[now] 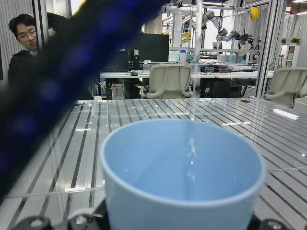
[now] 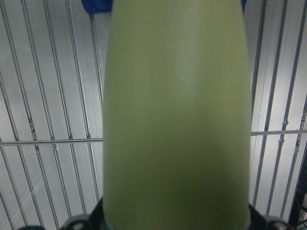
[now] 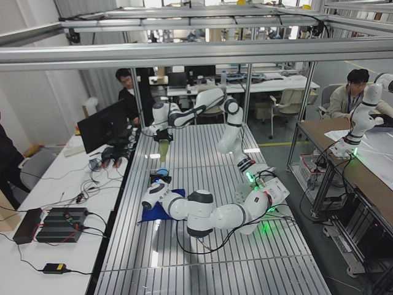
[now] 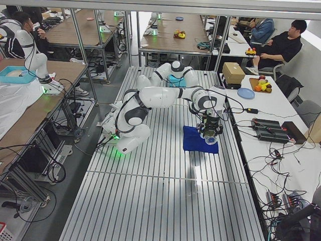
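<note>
A light blue cup (image 1: 182, 201) fills the lower left wrist view, with my left gripper shut on it; in the camera left view this gripper (image 3: 159, 178) is low over a blue cloth (image 3: 151, 213). My right gripper holds a tall pale green object (image 2: 176, 115), which hangs upright below it at the far part of the table in the camera left view (image 3: 163, 147). The cloth also shows in the camera right view (image 4: 193, 143), lying flat under the nearer gripper.
The slatted metal table (image 3: 202, 270) is clear around the cloth. A side desk (image 3: 24, 258) holds a monitor, black boxes and cables. People sit or stand beyond the frame, and another robot arm (image 3: 362, 117) is at the right bench.
</note>
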